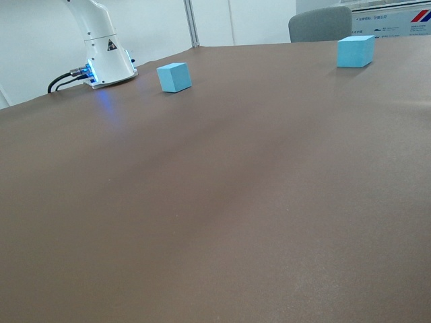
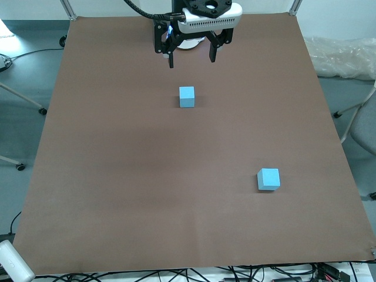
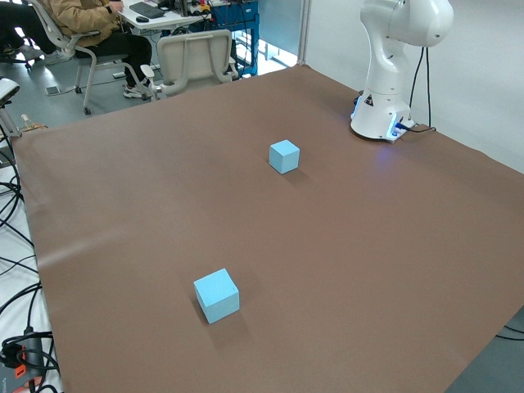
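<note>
Two light blue cubes lie apart on the brown table (image 2: 147,147). In the left view, one cube (image 2: 187,97) is at the upper middle, the other (image 2: 268,179) lower right; the right view shows both cubes (image 3: 284,156) (image 3: 216,295), as does the top view (image 1: 174,78) (image 1: 355,52). My black gripper (image 2: 191,60) hangs at the far end in the left view, above and beyond the upper cube, its two fingers apart with nothing visible between them.
The white arm base (image 3: 381,115) stands at the table's edge. Most of the tabletop is clear. Chairs, cables and a seated person are beyond the edges.
</note>
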